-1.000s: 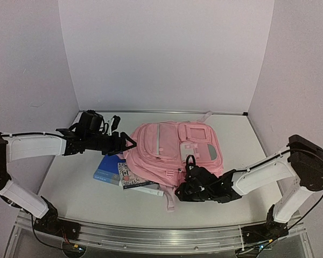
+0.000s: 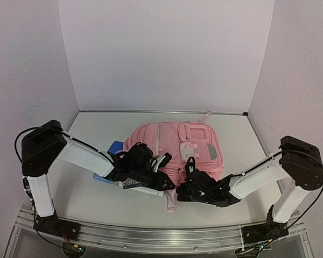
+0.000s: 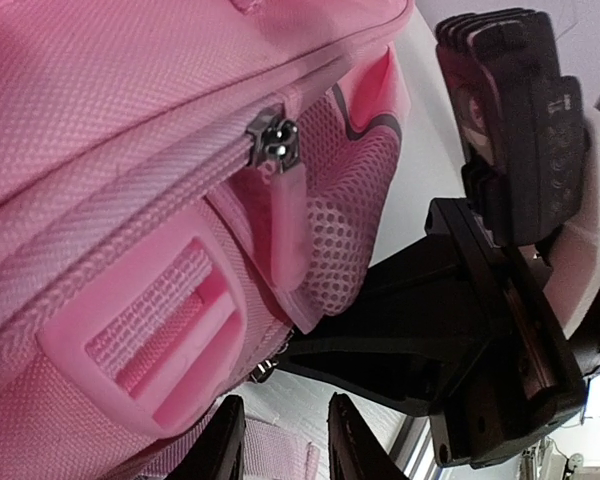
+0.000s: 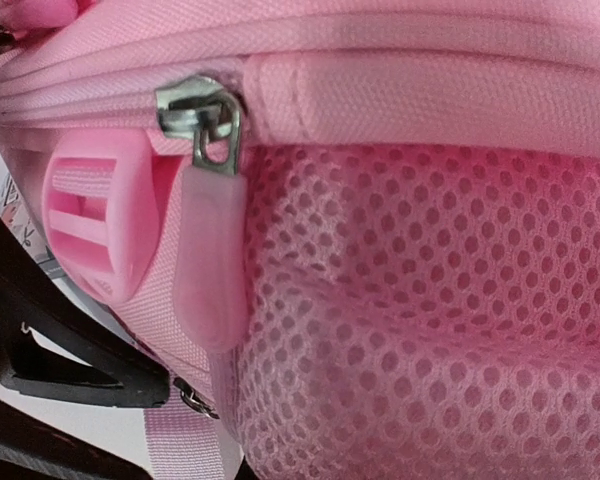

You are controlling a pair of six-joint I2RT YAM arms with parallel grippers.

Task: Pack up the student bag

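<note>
The pink backpack (image 2: 172,142) lies on the table with its lower edge toward me. In the left wrist view, my left gripper stands open just in front of a metal zipper slider (image 3: 265,371), nothing between its fingers. From the right, my right gripper (image 2: 180,192) reaches the lower corner, its tip near that slider. The right wrist view shows only a dark bit of its fingertips (image 4: 245,471) below the mesh pocket (image 4: 430,290); what lies between them is hidden. Another zipper slider (image 4: 197,108) with a pink pull (image 4: 210,260) hangs above.
Left of the bag, partly under my left arm, lie a blue book (image 2: 116,147) and a dark-edged notebook (image 2: 131,184). A pink strap (image 2: 170,202) hangs toward the front edge. Both grippers are very close together. Table space at the far right is clear.
My left gripper has moved from the bag's left side, rightward and toward the front, to the lower corner beside the right gripper. The right arm has barely moved.
</note>
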